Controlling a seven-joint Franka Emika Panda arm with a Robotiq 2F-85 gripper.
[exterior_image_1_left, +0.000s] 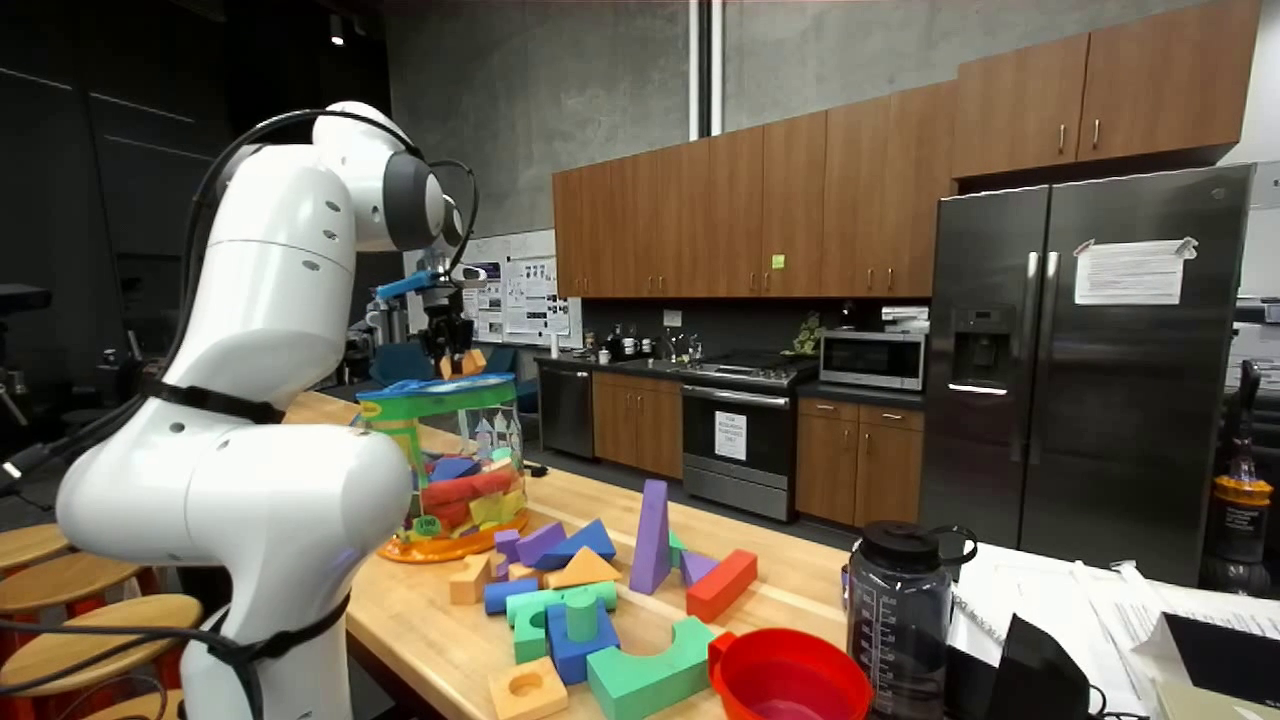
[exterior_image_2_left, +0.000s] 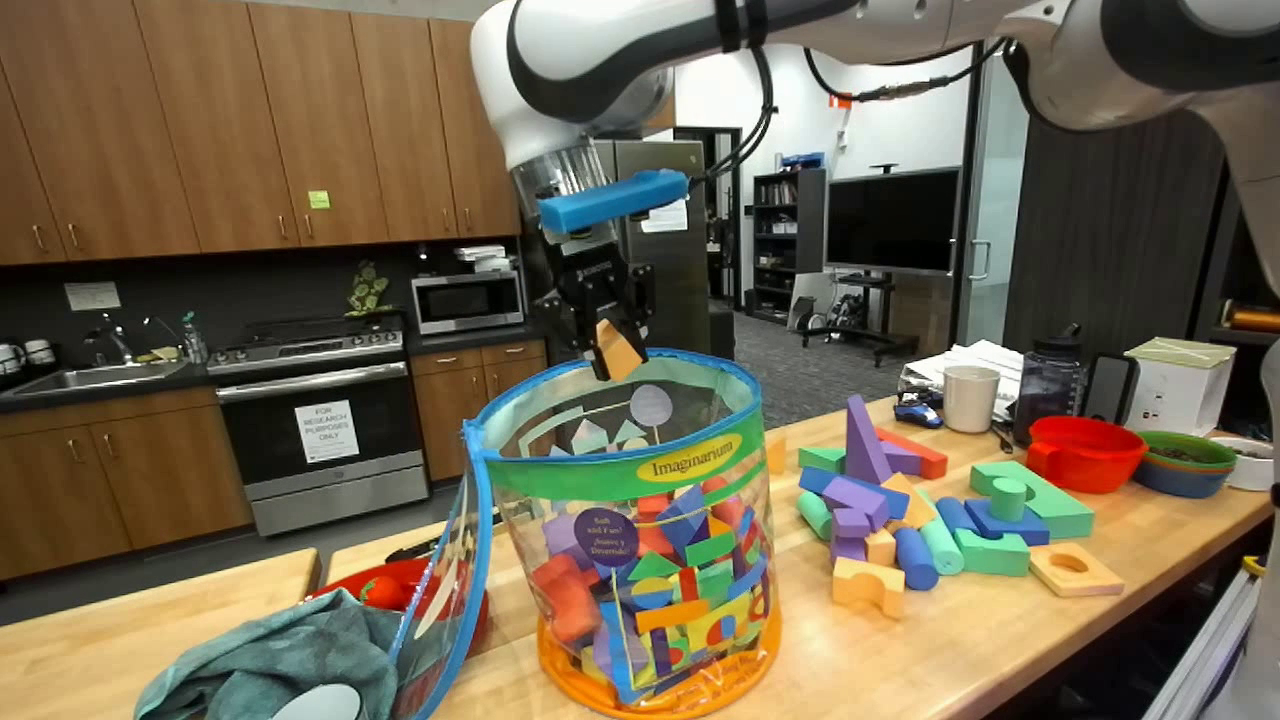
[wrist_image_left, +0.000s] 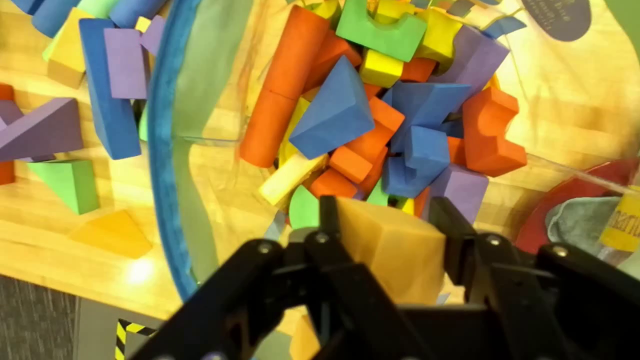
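Observation:
My gripper is shut on a pale orange block (wrist_image_left: 399, 252), with one dark finger at each side of it in the wrist view. In exterior view 2 the block (exterior_image_2_left: 618, 352) shows at the fingertips, by the far rim of the clear bag (exterior_image_2_left: 626, 454). Exterior view 1 has the block (exterior_image_1_left: 462, 362) just above the blue-edged top of the bag (exterior_image_1_left: 408, 414). Inside the bag lies a pile of coloured blocks: a blue triangular prism (wrist_image_left: 336, 114), a red-orange cylinder (wrist_image_left: 285, 87) and several more.
Loose blocks are strewn over the table beside the bag, among them a tall purple wedge (exterior_image_1_left: 651, 536) and a green arch (exterior_image_1_left: 654, 672). A red bowl (exterior_image_1_left: 792, 678) and a dark bottle (exterior_image_1_left: 900, 624) stand farther along. A teal cloth (exterior_image_2_left: 282, 660) lies against the bag's opened lid (exterior_image_2_left: 450, 600).

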